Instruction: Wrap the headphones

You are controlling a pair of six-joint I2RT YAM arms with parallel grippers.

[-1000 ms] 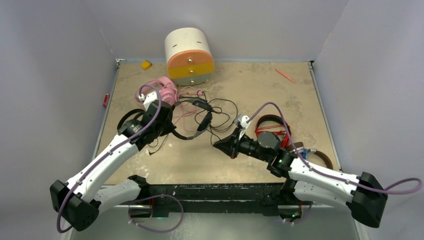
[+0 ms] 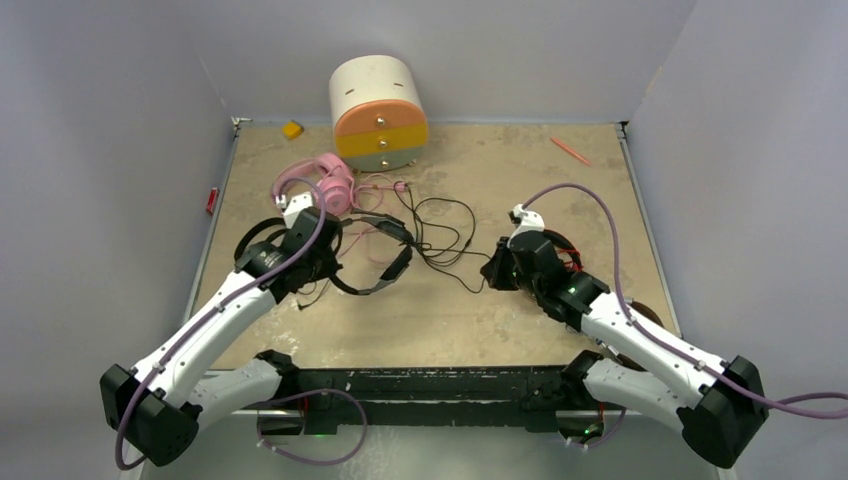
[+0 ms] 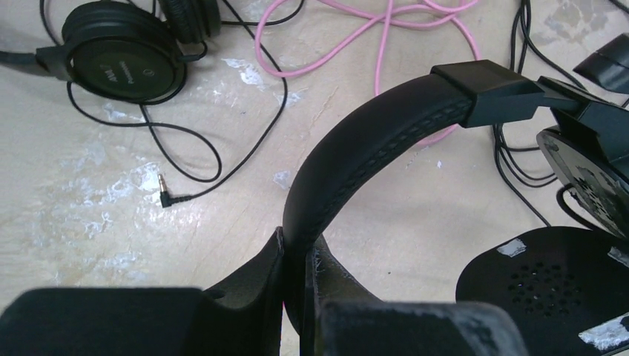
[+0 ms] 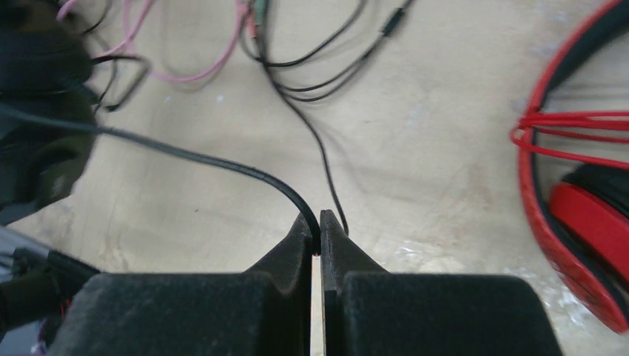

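Note:
My left gripper is shut on the padded band of a black headset (image 3: 371, 130), held above the table; its cups hang to the right. My right gripper is shut on a thin black cable (image 4: 200, 157) running toward the headset at the upper left of the right wrist view. Loose black cables (image 2: 450, 245) lie in the middle. Pink headphones (image 2: 330, 185) with pink cable lie at back left, and another black pair (image 3: 126, 63) lies left of the held one.
A small drawer cabinet (image 2: 378, 110) stands at the back. Red-and-black headphones with red cable (image 4: 586, 230) lie at the right, partly under my right arm. An orange stick (image 2: 570, 150) and yellow block (image 2: 292, 130) lie at the back. The front middle is clear.
My right gripper moved rightward, away from the held headset. My left gripper shifted slightly with the headset still in it.

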